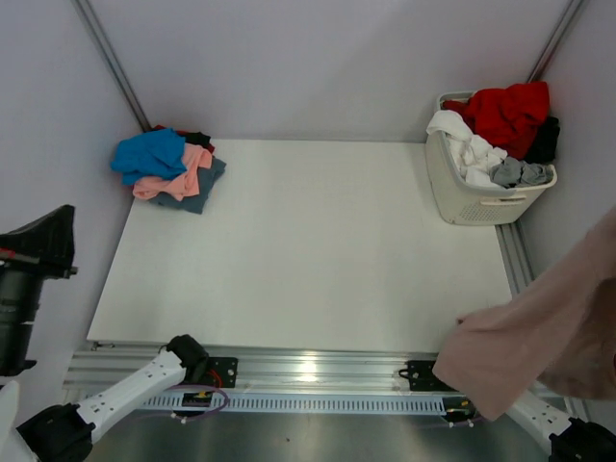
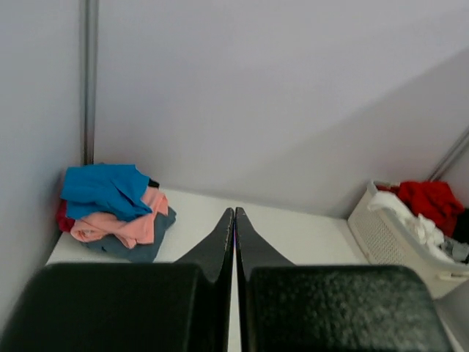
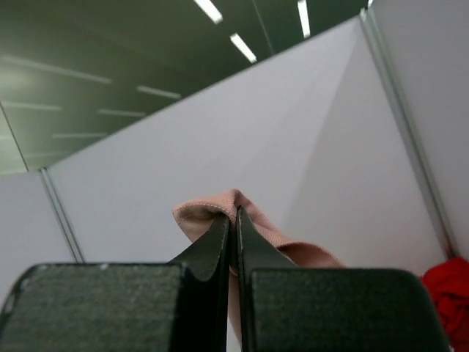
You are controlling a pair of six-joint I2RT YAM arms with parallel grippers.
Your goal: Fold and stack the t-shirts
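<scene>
A pink t-shirt (image 1: pixel 525 332) hangs bunched at the right side of the top view, over the table's front right corner. In the right wrist view my right gripper is shut on a fold of this pink shirt (image 3: pixel 209 209); the top view does not show that gripper. My left gripper is shut with nothing between its fingers, raised at the left edge of the top view. A pile of t-shirts, with a blue shirt (image 1: pixel 152 154) on top of a pink one (image 1: pixel 183 178) and a grey-blue one (image 1: pixel 200 191), lies at the table's back left corner.
A white laundry basket (image 1: pixel 452 188) stands at the back right, holding a red garment (image 1: pixel 505 114), white cloth (image 1: pixel 467 149), and grey and black pieces. The white table (image 1: pixel 308 250) is bare through its middle. Walls close in the back and both sides.
</scene>
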